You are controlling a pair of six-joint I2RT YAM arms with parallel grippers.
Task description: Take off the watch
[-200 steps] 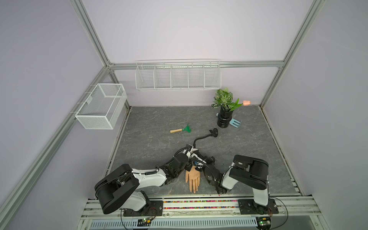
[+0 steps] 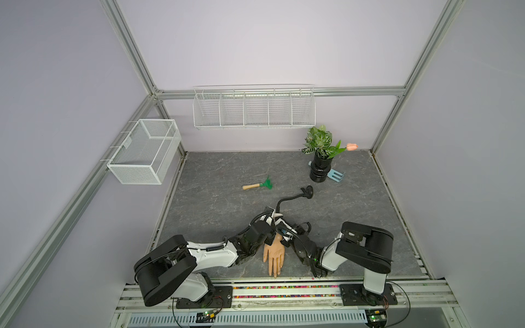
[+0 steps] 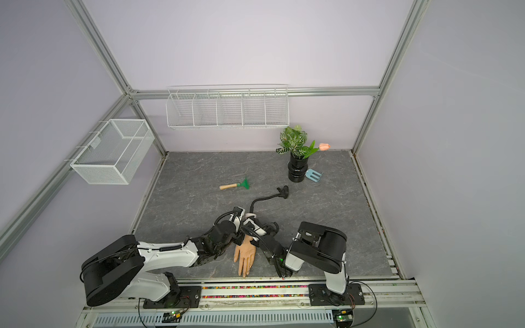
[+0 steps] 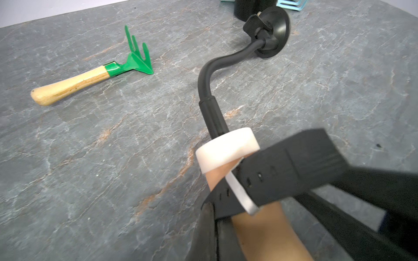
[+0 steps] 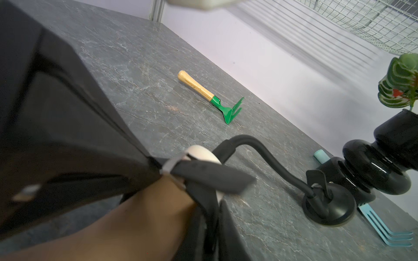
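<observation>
A mannequin hand [image 2: 273, 254] lies palm-down at the front centre, with both grippers at its wrist. The watch's black strap [image 4: 287, 165], with a pale loop, crosses the wrist below a white band [image 4: 227, 150]. In the left wrist view my left gripper is shut at the strap; whether strap sits between its fingertips is hard to see. My right gripper is at the strap from the other side, blurred in its own view; whether it is open or shut is unclear. The watch face is mostly hidden by the grippers.
A gooseneck suction stand [image 2: 307, 191] runs from the wrist. A green rake [image 2: 257, 186] lies behind it; a black vase with plants [image 2: 320, 169] and a blue fork [image 2: 336, 175] are at the back right. Wire baskets [image 2: 144, 165] hang on the walls.
My right arm has shifted slightly rightward. The hand and suction stand have also moved a little. The left arm is nearly still.
</observation>
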